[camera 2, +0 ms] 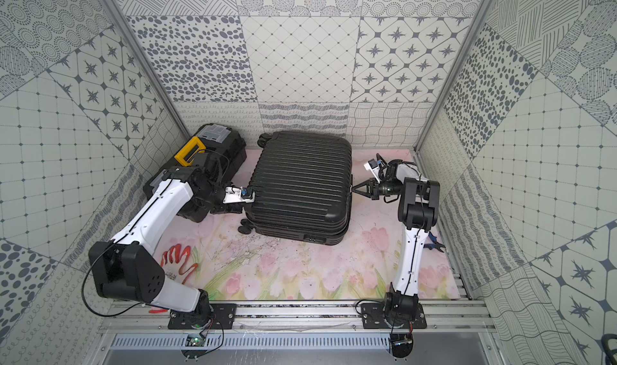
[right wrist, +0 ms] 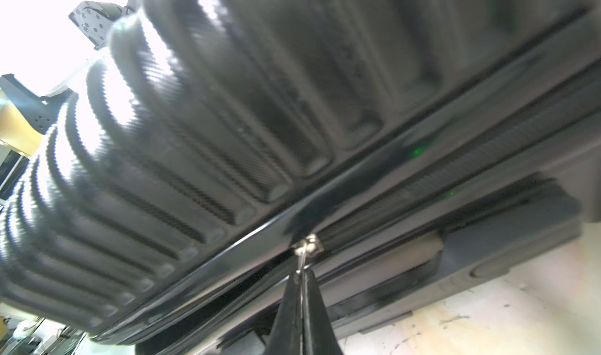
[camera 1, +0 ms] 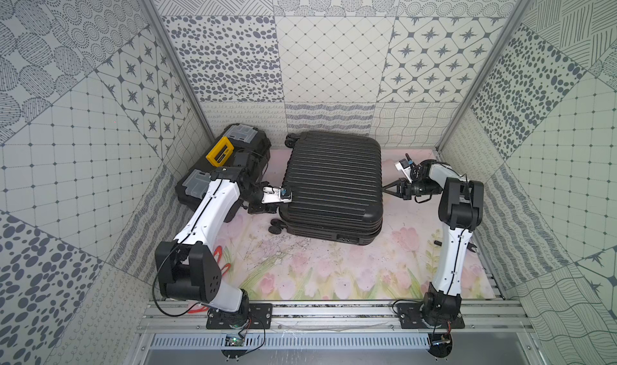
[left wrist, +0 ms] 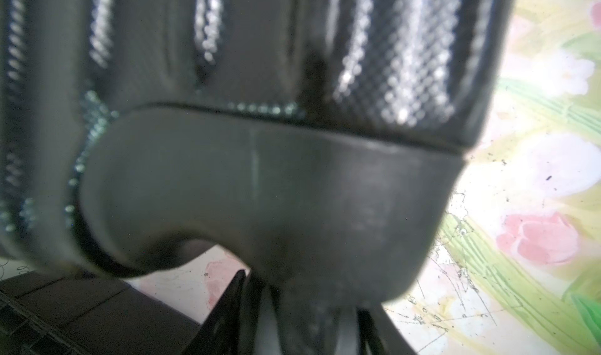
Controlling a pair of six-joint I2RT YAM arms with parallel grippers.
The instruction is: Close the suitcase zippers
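A black ribbed suitcase lies flat in the middle of the mat. My left gripper is shut on a dark fitting at the suitcase's left side, mostly hidden under the grey moulding above it. At the right side, my right gripper is shut, its fingertips right at a small silver zipper pull on the zipper band. Whether the tips touch the pull or stand just short of it is hard to tell.
A black toolbox with a yellow handle stands to the left, behind my left arm. The floral mat is clear in front of the suitcase. Red items lie beside the left arm's base, and a dark tool lies by the right arm.
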